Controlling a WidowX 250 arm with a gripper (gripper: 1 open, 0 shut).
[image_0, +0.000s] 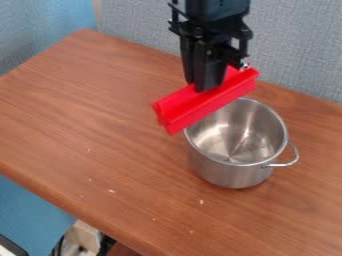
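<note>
A long red bar (191, 104) hangs tilted in the air, held by my gripper (207, 82), which is shut on it from above near its middle. Below and to the right of it stands a steel pot (235, 165) with side handles on the wooden table. The bar is over the back left part of the pot's rim and hides part of it.
The wooden table (80, 120) is clear to the left and in front of the pot. A grey padded wall (294, 45) runs behind it. Some clutter lies below the table's front left edge.
</note>
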